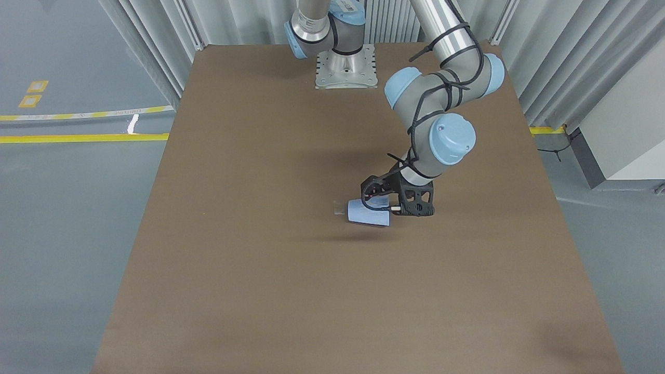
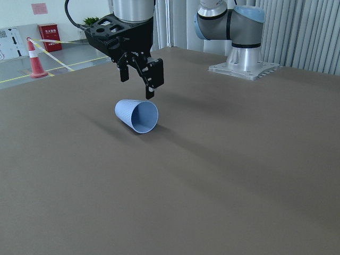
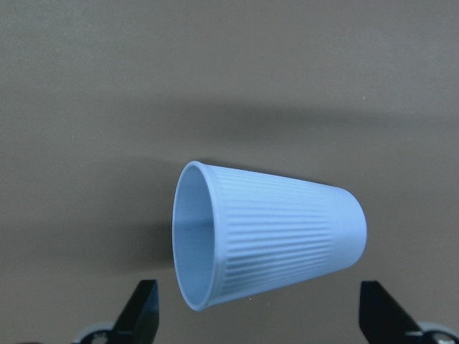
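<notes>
A light blue ribbed cup lies on its side on the brown table; in the left view the cup shows its mouth facing the camera, and in the wrist view the cup has its mouth to the left. My gripper hangs just above it, open, apart from the cup. In the wrist view its two black fingertips stand wide apart below the cup, nothing between them. In the front view the gripper partly hides the cup.
The base of my own arm stands at the back of the table, before white curtains. The rest of the tabletop is clear. A floor cone stands beyond the table.
</notes>
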